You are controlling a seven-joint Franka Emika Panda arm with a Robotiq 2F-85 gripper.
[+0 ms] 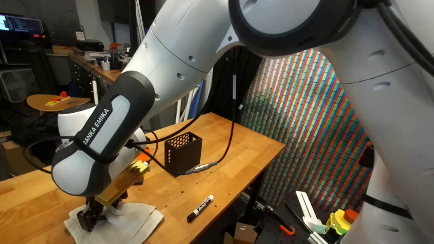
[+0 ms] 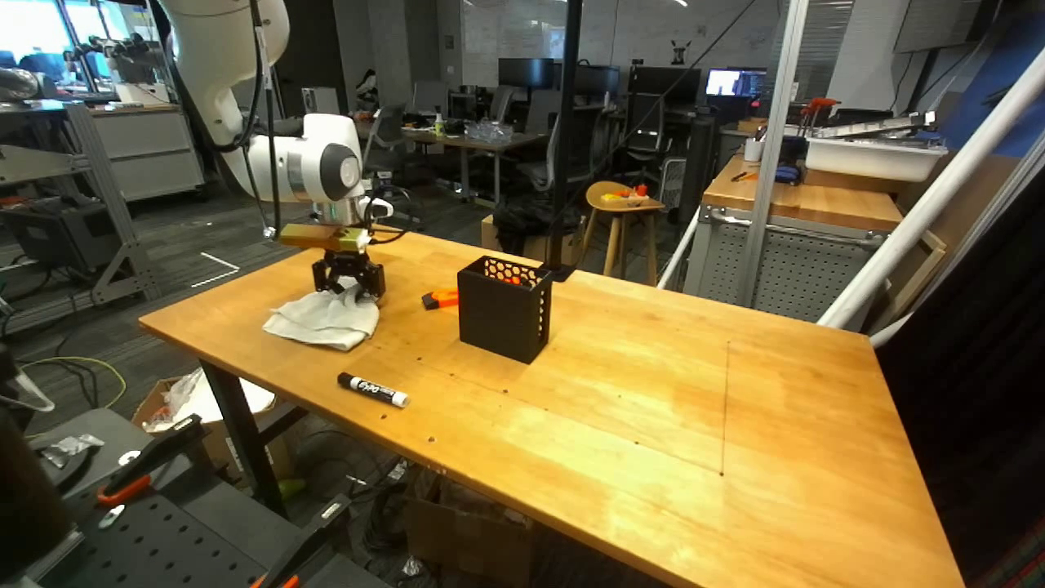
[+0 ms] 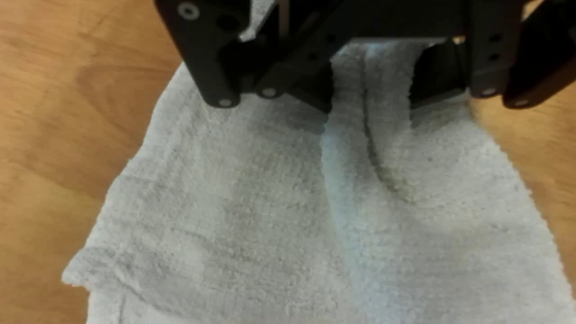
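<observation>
A pale grey cloth [image 1: 134, 221] lies rumpled on the wooden table, and its middle rises in a fold in the wrist view. My gripper points down at the cloth, its fingers [image 3: 440, 75] partly apart on either side of that raised fold. The fold fills most of the gap; whether the fingers press firmly on it I cannot tell. From the other side, in exterior view 2, the gripper [image 2: 349, 279] sits low over the far part of the cloth [image 2: 328, 318].
A black perforated box [image 2: 504, 309] stands near the table's middle, with an orange-and-black tool [image 2: 441, 299] beside it. A black-and-white marker [image 1: 200, 208] lies near the edge. Past the box, much of the table [image 2: 784, 421] is bare.
</observation>
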